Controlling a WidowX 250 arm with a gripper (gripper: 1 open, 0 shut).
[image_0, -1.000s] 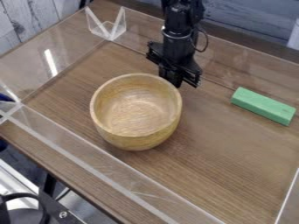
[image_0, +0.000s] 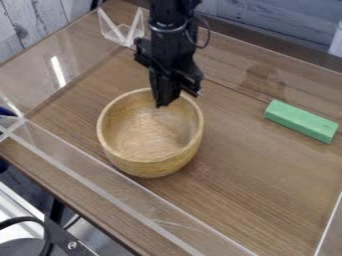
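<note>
The black arm reaches down from the top middle to my gripper (image_0: 167, 95), which is shut and hangs at the back rim of a round wooden bowl (image_0: 150, 155). The bowl stands upright, and its inside looks empty. Whether the fingertips touch the rim I cannot tell.
A green block (image_0: 301, 121) lies at the right of the wooden table (image_0: 247, 190). Clear plastic edging runs along the left and right sides, with a black cable at the lower left. The table between bowl and block is clear.
My gripper has come forward and up to the bowl's back rim from farther back. The green block looks unmoved, but the bowl has shifted slightly forward and left.
</note>
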